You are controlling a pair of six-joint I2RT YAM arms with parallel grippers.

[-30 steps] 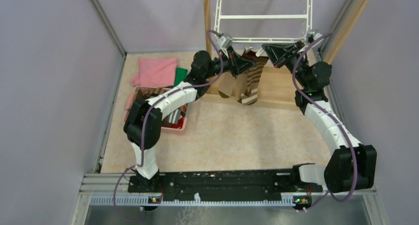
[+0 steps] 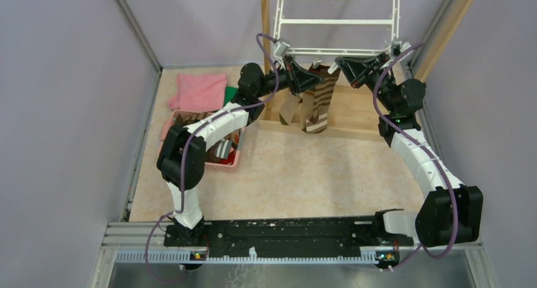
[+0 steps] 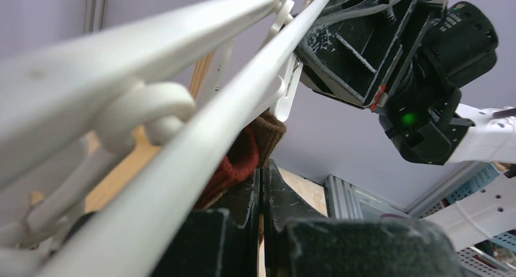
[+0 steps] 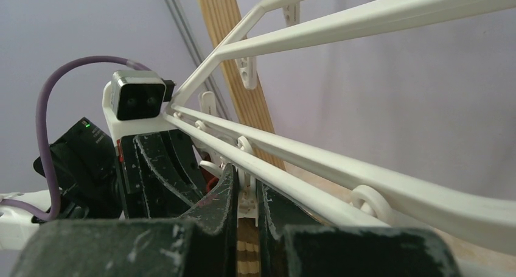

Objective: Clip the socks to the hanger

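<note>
The white hanger (image 2: pixel 335 22) spans the back in the top view. Striped brown socks (image 2: pixel 320 104) hang below its front bar. A red and brown sock top (image 3: pixel 240 158) sits just under a white clip (image 3: pixel 283 100). My left gripper is shut beside it; whether cloth is between its fingers is hard to tell. My right gripper is shut on a white clip at the front bars, with brown fabric below it.
A pink basket (image 2: pixel 221 165) of socks stands at the left under my left arm. A pink cloth (image 2: pixel 196 92) and green cloth (image 2: pixel 230 95) lie behind it. The front table is clear.
My left arm and gripper have shifted slightly to the left. The hanging socks moved a little with this. My right arm is nearly still.
</note>
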